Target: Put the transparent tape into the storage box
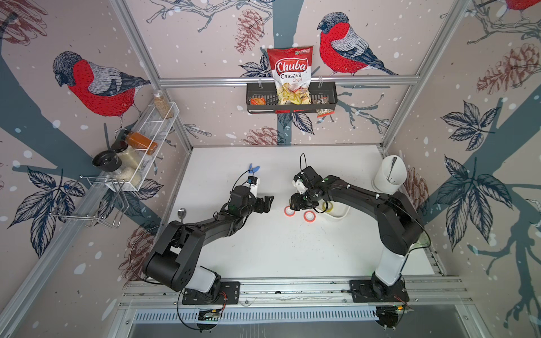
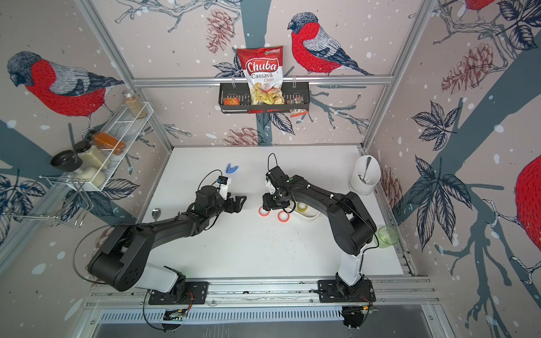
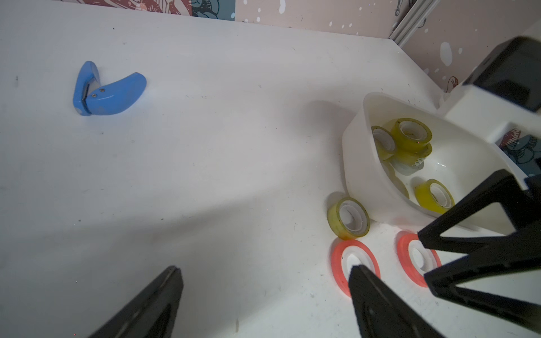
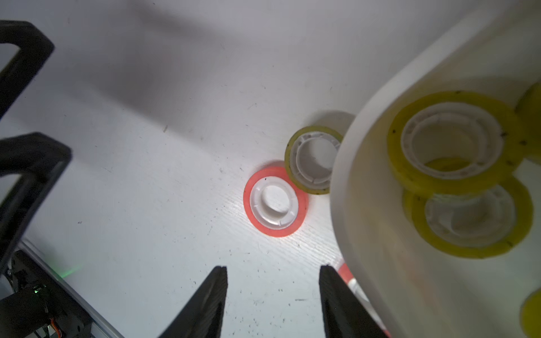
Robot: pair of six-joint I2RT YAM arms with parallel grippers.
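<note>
One yellowish transparent tape roll (image 3: 332, 221) lies on the table, touching a red roll and close to the wall of the white storage box (image 3: 360, 163). Inside the box are several more yellow rolls (image 4: 510, 135). Hovering over that loose roll is my right gripper, its fingers apart and empty; in the top left view it hides the roll. My left gripper (image 1: 263, 204) stands open to the left of the rolls, nothing between its fingers.
Two red tape rolls (image 1: 309, 217) (image 3: 338, 270) lie in front of the box. A blue folded tool (image 3: 115, 95) is at the back left, a white canister (image 1: 390, 174) at the back right. The front of the table is clear.
</note>
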